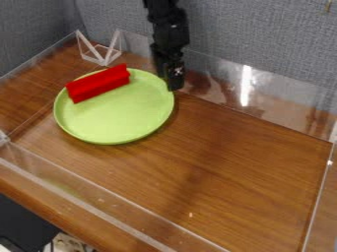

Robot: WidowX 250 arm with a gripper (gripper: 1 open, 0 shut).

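Note:
A black robot arm reaches down from the top centre, its gripper (168,75) low over the back right rim of a round green plate (116,118). The gripper is open. A red block (98,83) lies tilted on the left back part of the plate, to the left of the gripper and apart from it.
A white wire-like frame (87,51) stands in the back left corner. Grey walls and clear panels edge the wooden table (237,187), whose right and front parts are clear.

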